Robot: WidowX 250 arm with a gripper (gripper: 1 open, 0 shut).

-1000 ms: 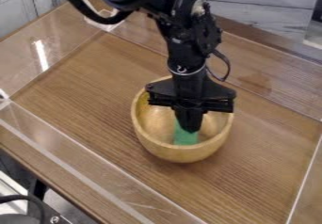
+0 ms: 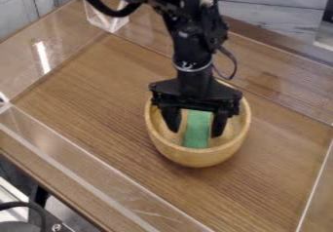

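A wooden bowl (image 2: 177, 155) sits on the wooden table with a green block (image 2: 198, 131) lying inside it. The black gripper (image 2: 198, 114) hangs down over the bowl, its fingers on either side of the block's upper end. Whether they touch the block, and how far they stand apart, is hard to tell.
The table (image 2: 78, 109) is clear to the left and right of the bowl. A clear plastic container (image 2: 107, 16) stands at the back left. A black cable (image 2: 23, 206) hangs at the lower left edge.
The gripper has shifted slightly left and its fingers look differently placed, showing more of the green block. The block appears a little further right than a second ago.
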